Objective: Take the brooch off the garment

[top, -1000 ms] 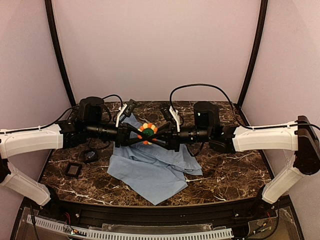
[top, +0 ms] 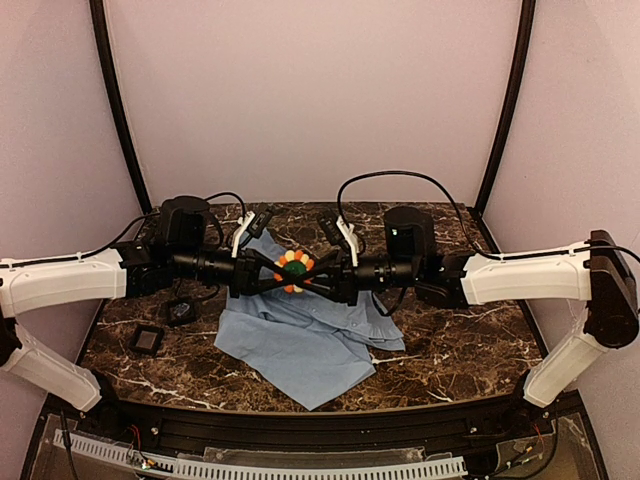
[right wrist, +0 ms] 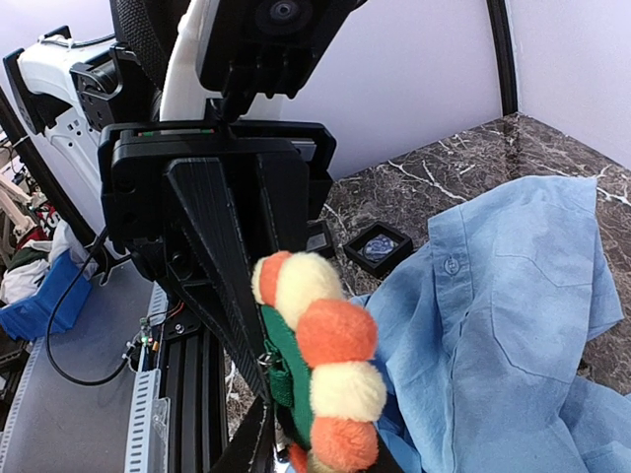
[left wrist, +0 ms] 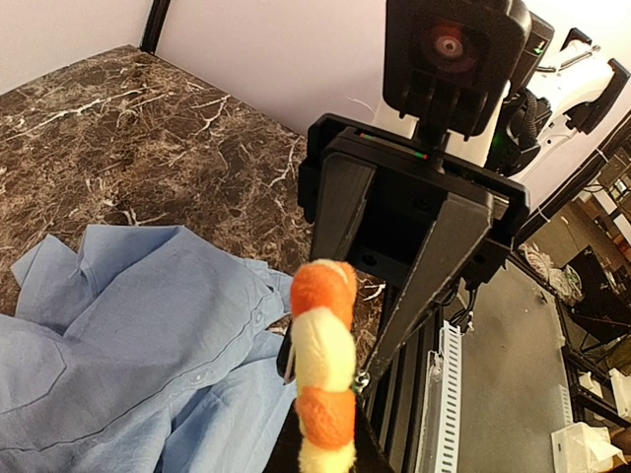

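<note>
The flower brooch (top: 293, 261), orange and cream petals round a green middle, is held up between both grippers above the crumpled blue shirt (top: 295, 360). It appears edge-on in the left wrist view (left wrist: 325, 345); the right wrist view shows its green backing and metal clasp beside the petals (right wrist: 335, 335). My left gripper (top: 280, 272) is shut on the brooch. My right gripper (top: 310, 275) meets it from the other side with its fingertips at the brooch; whether they grip it is hard to tell, as the petals hide them partly.
Two small dark square boxes (top: 146, 338) (top: 180, 311) lie left of the shirt. The marble table (top: 470, 350) is bare to the right and along the back. Both arms meet closely in the middle.
The brooch and both grippers have shifted very slightly; the shirt has not visibly moved.
</note>
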